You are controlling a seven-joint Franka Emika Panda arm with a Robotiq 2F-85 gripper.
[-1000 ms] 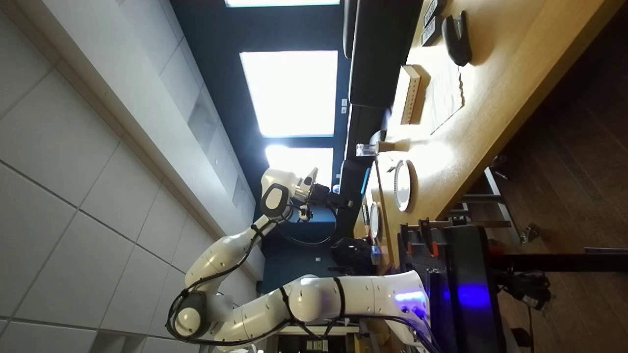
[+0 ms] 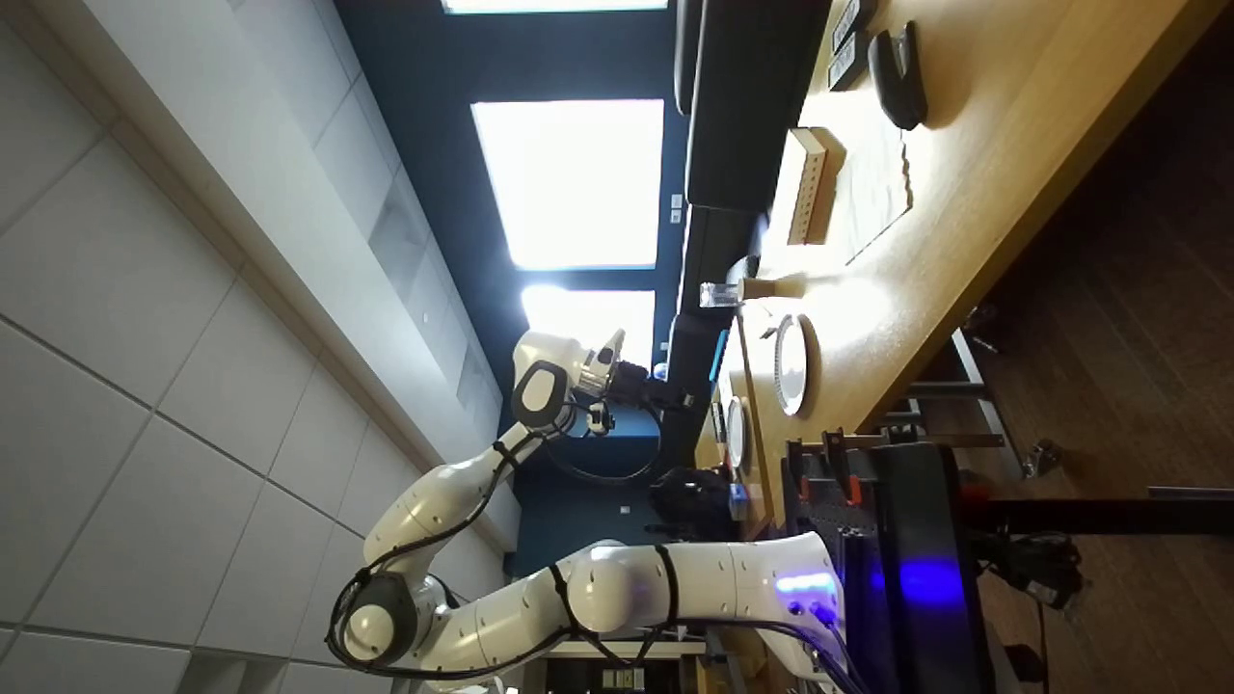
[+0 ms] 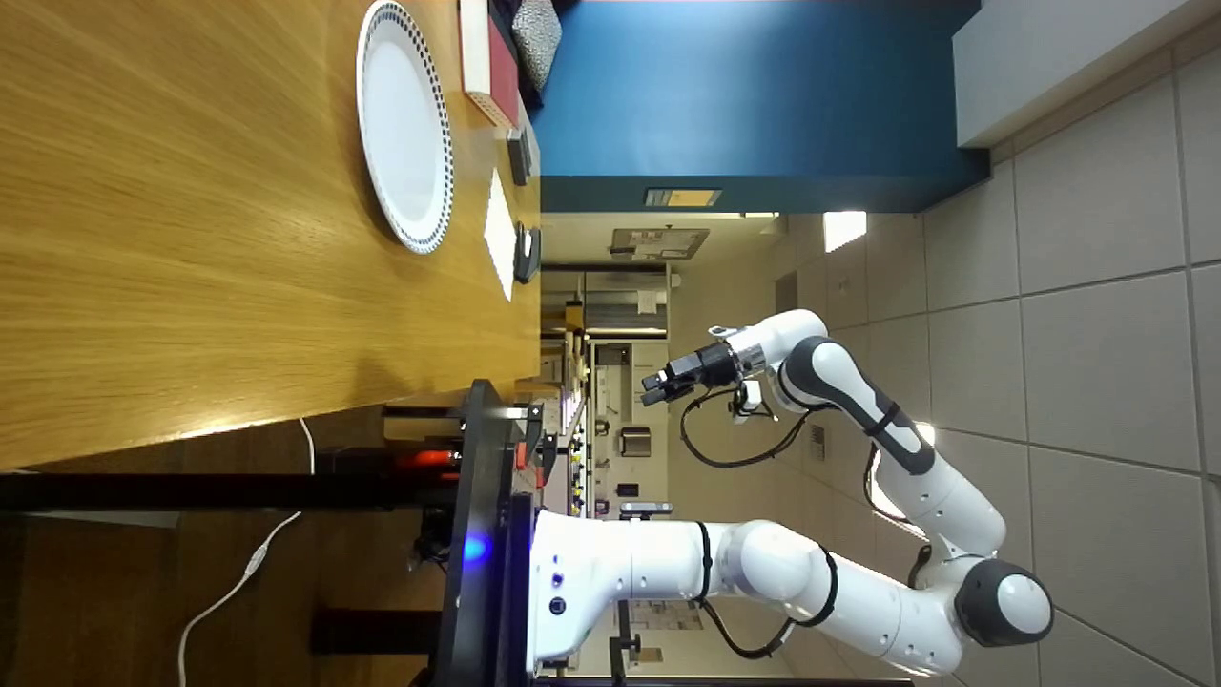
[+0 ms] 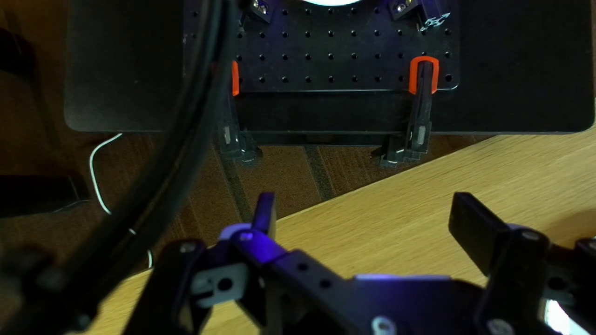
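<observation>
My gripper is open, its two dark fingers wide apart with only floor and bare wood below them in the wrist view. Both exterior pictures are turned on their side; in them the gripper (image 2: pixel 680 397) (image 3: pixel 654 387) hangs in the air, well above the table and touching nothing. A white plate with a patterned rim (image 3: pixel 406 126) lies on the wooden table (image 3: pixel 206 229). The same exterior view 1 shows a white plate (image 2: pixel 790 364) near the table's edge and another white plate (image 2: pixel 737 432) farther off.
Farther along the table are a stapler (image 2: pixel 899 79), a sheet of paper (image 2: pixel 875 173), a thick book or box (image 2: pixel 806 185) and a clear cup (image 2: pixel 718 295). The arm's black base platform (image 4: pixel 519 72) adjoins the table. A dark cable (image 4: pixel 187 128) crosses the wrist view. Wood around the plate is mostly clear.
</observation>
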